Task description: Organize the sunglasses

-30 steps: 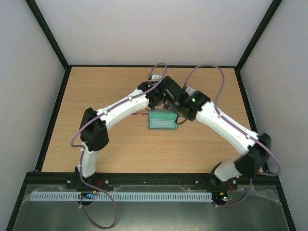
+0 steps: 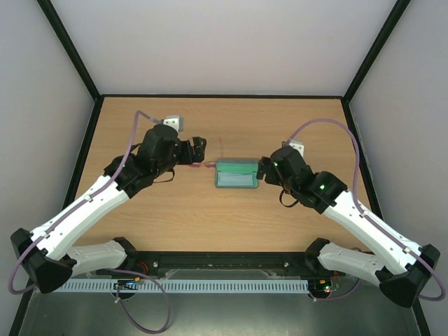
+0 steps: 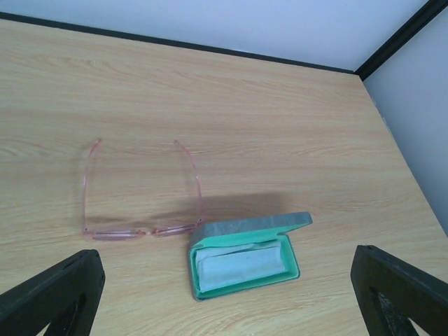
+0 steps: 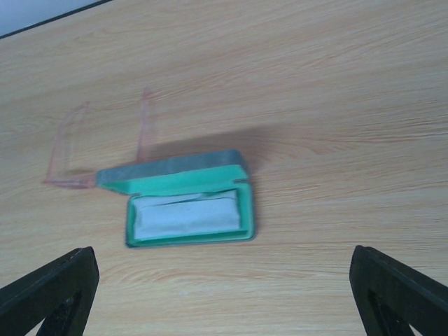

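Observation:
A green case (image 2: 236, 174) lies near the table's middle, its lid raised and a pale folded cloth (image 3: 240, 267) inside. Pink clear-framed sunglasses rest on the table to the case's left, temples spread toward the back; in the right wrist view the sunglasses (image 4: 70, 182) reach the lid's left end, and I cannot tell if they touch it. My left gripper (image 2: 201, 150) hovers left of the case, open and empty. To the right of the case, my right gripper (image 2: 262, 171) is open as well, with nothing between its fingers.
Bare wooden table (image 2: 168, 217) surrounds the case and sunglasses. Walls stand at the back and both sides, with a black edge strip (image 2: 224, 96) along the back.
Both arms have drawn apart from above the case: the left moved left and toward the front, the right moved right and frontward. The case has stayed in place.

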